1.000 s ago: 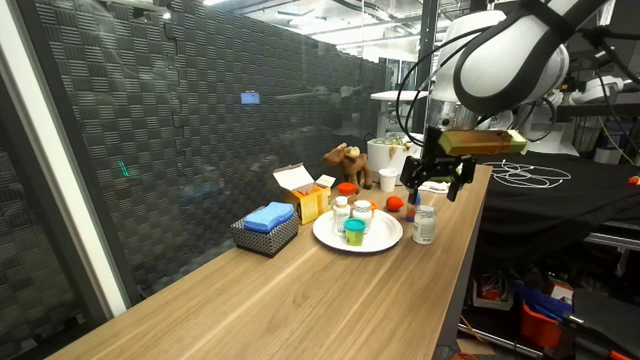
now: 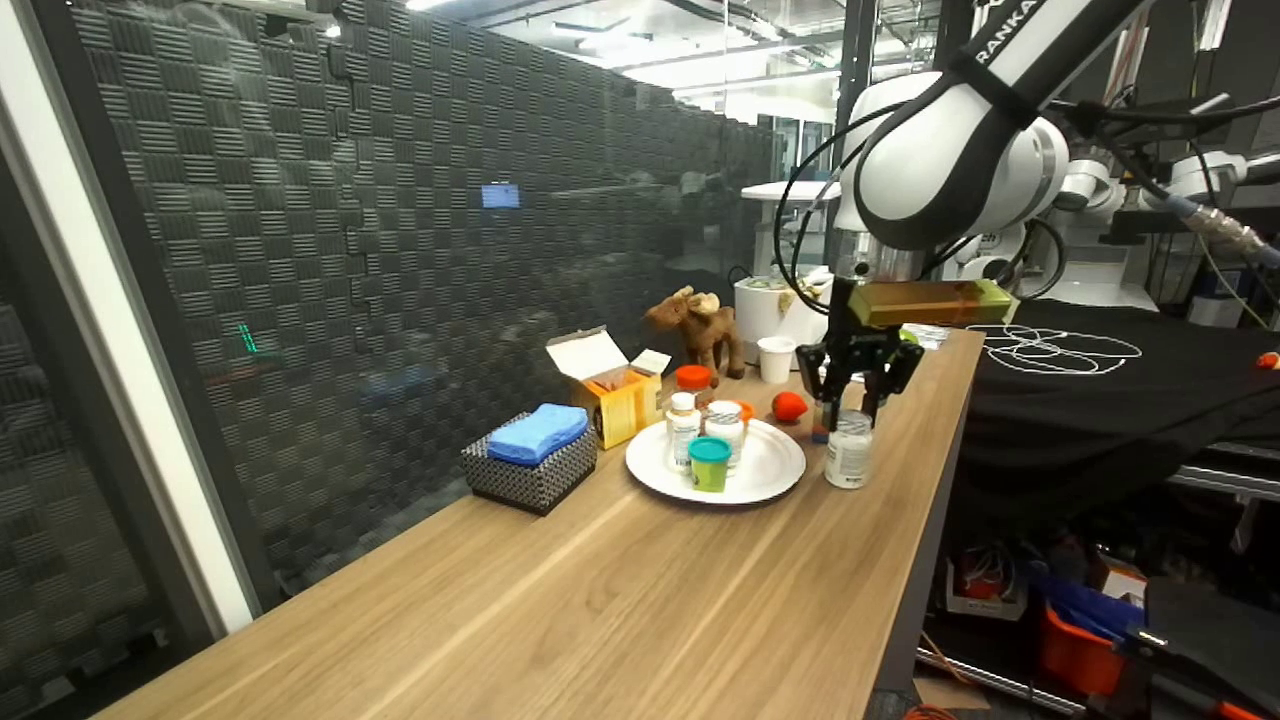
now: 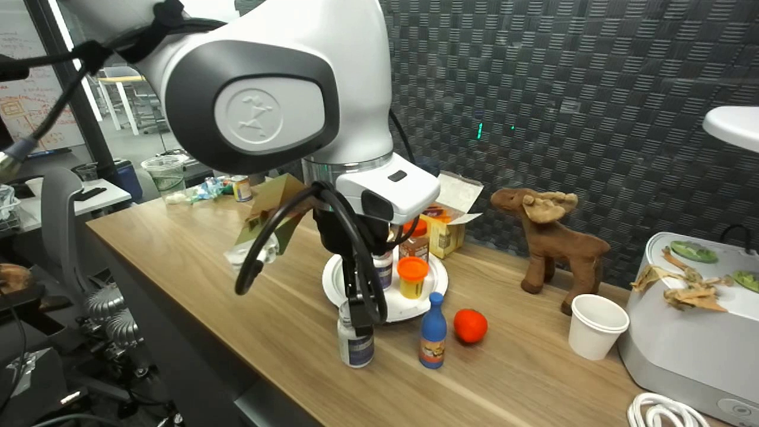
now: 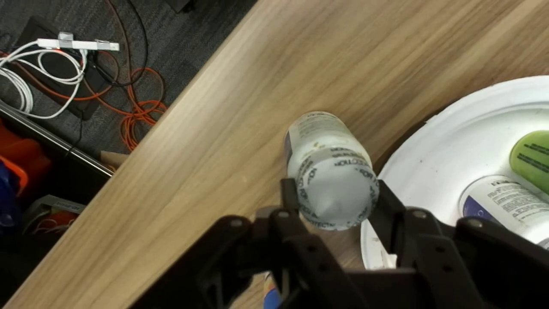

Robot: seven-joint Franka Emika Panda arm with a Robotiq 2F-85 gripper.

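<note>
A white pill bottle [image 2: 848, 454] with a sealed cap stands upright on the table beside the plate, towards the table's edge. My gripper is shut on it from above, one finger on each side of the cap in the wrist view. In exterior view 2 the arm and cable partly cover the bottle [image 3: 356, 346], whose base looks to be on the wood. The white plate [image 2: 777, 475] holds two more white bottles [image 2: 684, 430] and a green tub [image 2: 709, 466] with a teal lid, and lies apart from the gripped bottle.
Close to the gripped bottle stand a blue bottle [image 3: 432, 334] and a red tomato-like ball [image 3: 470, 325]. Further off are a brown toy moose [image 3: 562, 245], a paper cup [image 3: 596, 327], an open yellow box [image 2: 626, 406] and a blue cloth [image 2: 539, 433]. Bare table spreads out in front of the plate.
The gripper has come down and to the left in exterior view 1, and its fingers have closed around the top of the bottle. The bottle stands in the same place.
</note>
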